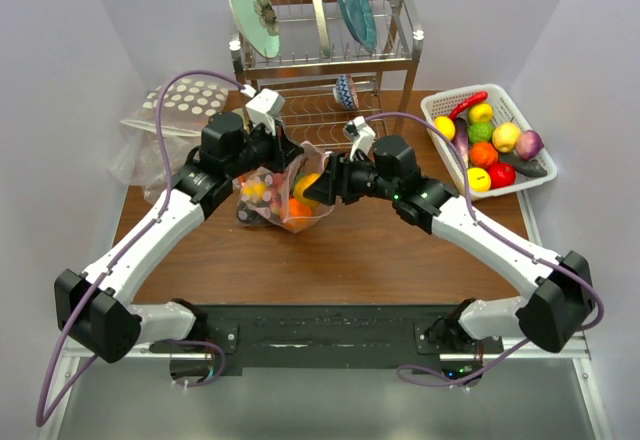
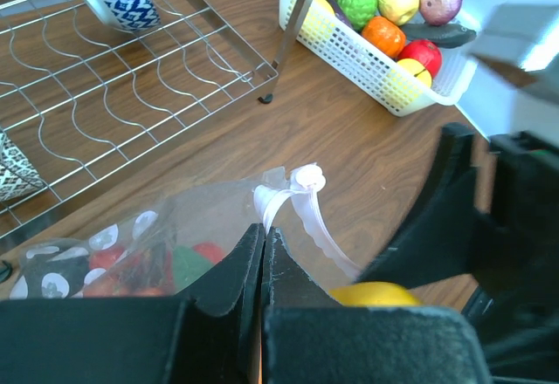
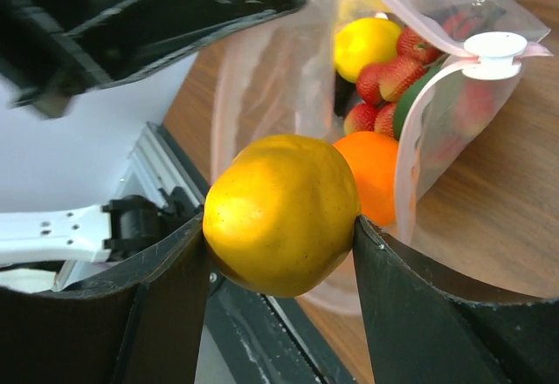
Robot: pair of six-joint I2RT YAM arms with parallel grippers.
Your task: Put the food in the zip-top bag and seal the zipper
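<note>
My right gripper is shut on a round yellow-orange fruit (image 3: 279,214). That fruit is at the mouth of the clear zip top bag (image 1: 318,216), in front of an orange (image 3: 370,174) inside it. Farther in, the right wrist view shows a yellow lemon (image 3: 365,49), several strawberries (image 3: 398,78) and something green. My left gripper is shut on the bag's upper rim, near the white zipper slider (image 2: 307,178). The bag's mouth gapes toward the right arm. In the left wrist view, the left gripper hides most of the held fruit.
A white basket (image 1: 516,182) of several fruits and vegetables stands at the back right. Behind the bag is a metal dish rack (image 1: 330,65) with plates and a patterned bowl (image 1: 345,92). Empty dotted bags (image 1: 180,105) lie at the back left. The front right of the table is clear.
</note>
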